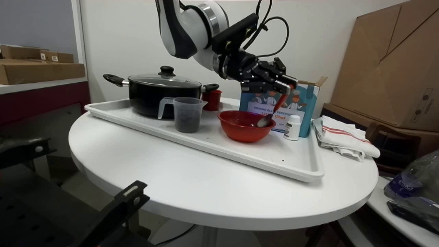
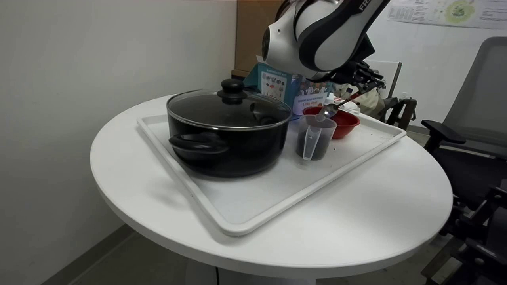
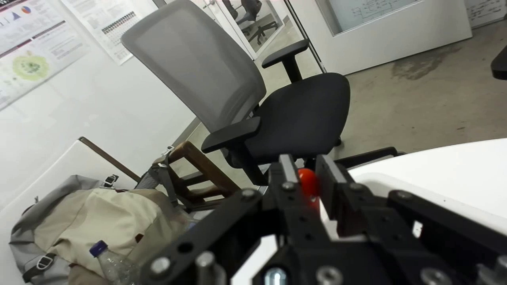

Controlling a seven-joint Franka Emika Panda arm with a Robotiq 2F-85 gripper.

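Observation:
My gripper is shut on the red handle of a spoon, above the right side of the tray. The spoon slants down, its metal head at the inner right side of the red bowl; whether it touches the bowl I cannot tell. Between the fingers in the wrist view, the red handle end shows. A clear measuring cup with dark contents stands left of the bowl. Behind it sits a black pot with a glass lid.
Behind the bowl are a blue box and a small white bottle. A red cup stands by the pot. A folded towel lies right of the white tray. The table's front is clear.

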